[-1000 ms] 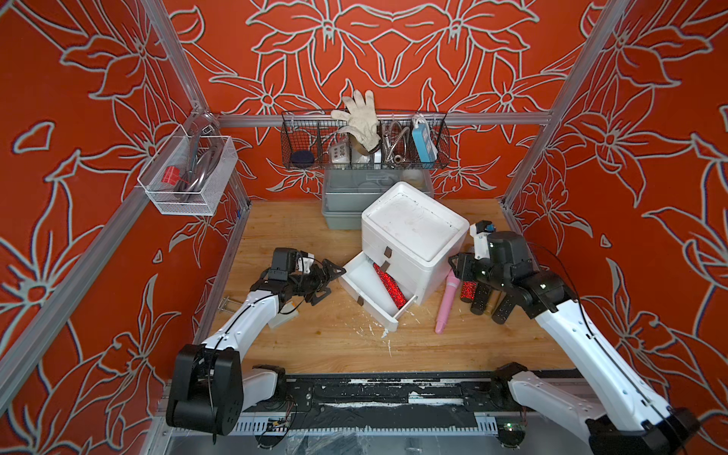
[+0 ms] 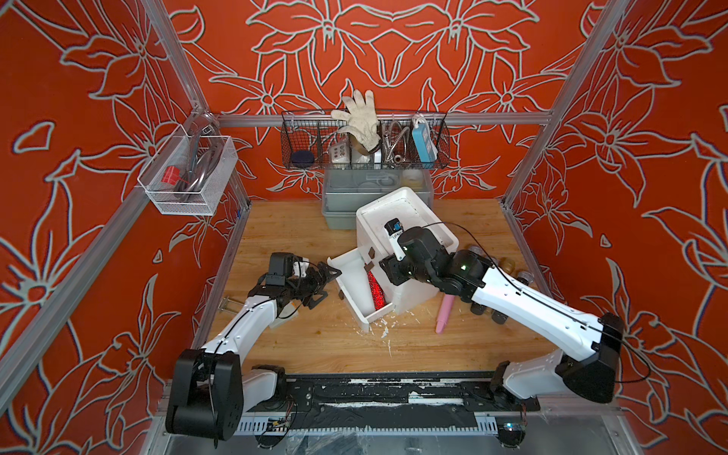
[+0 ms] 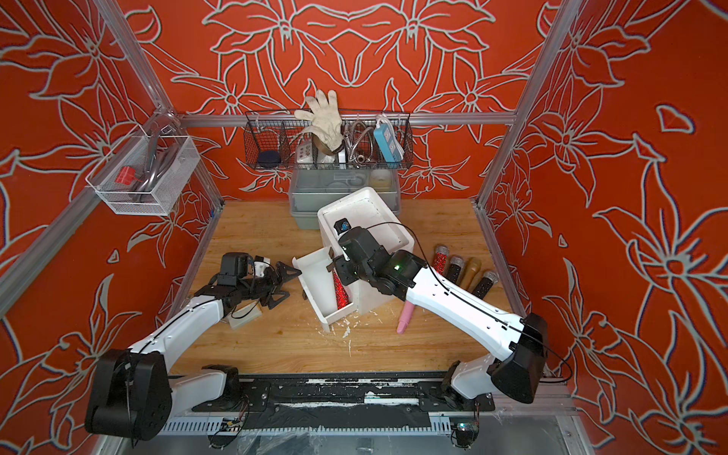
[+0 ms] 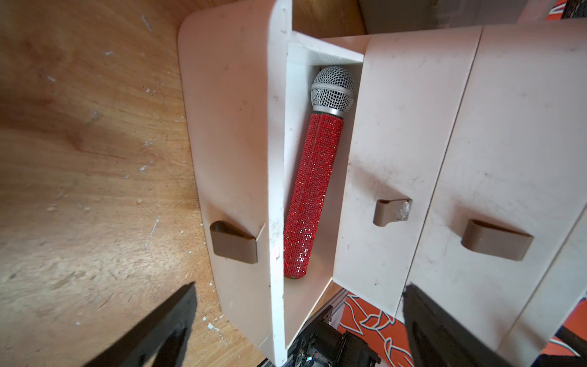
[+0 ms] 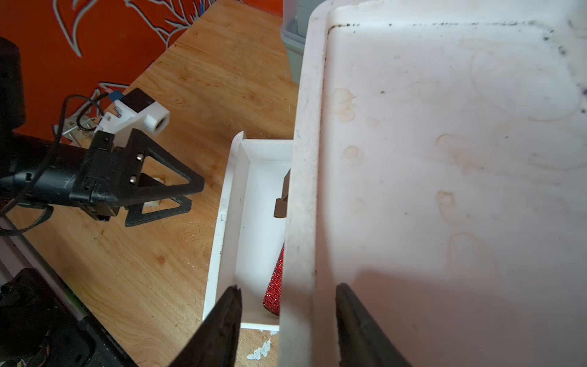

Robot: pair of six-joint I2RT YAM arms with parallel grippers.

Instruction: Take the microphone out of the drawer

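A red sequinned microphone (image 4: 313,189) with a silver mesh head lies in the pulled-out white drawer (image 2: 349,280) of a small white cabinet (image 3: 364,204). My left gripper (image 2: 326,284) stands open at the drawer's left, nothing between its fingers, the drawer front ahead of it in the left wrist view. My right gripper is over the cabinet's front top edge, its fingers apart on either side of the white rim (image 5: 299,257); whether they touch it I cannot tell.
A pink microphone (image 2: 444,311) and several other microphones (image 3: 470,276) lie right of the cabinet. A grey bin (image 3: 311,193) stands behind it, under a wire basket (image 2: 302,136). Bare table lies at the back left.
My right arm has swung left from beside the cabinet to over its top edge. The cabinet and drawer have shifted slightly left. The left gripper has moved slightly.
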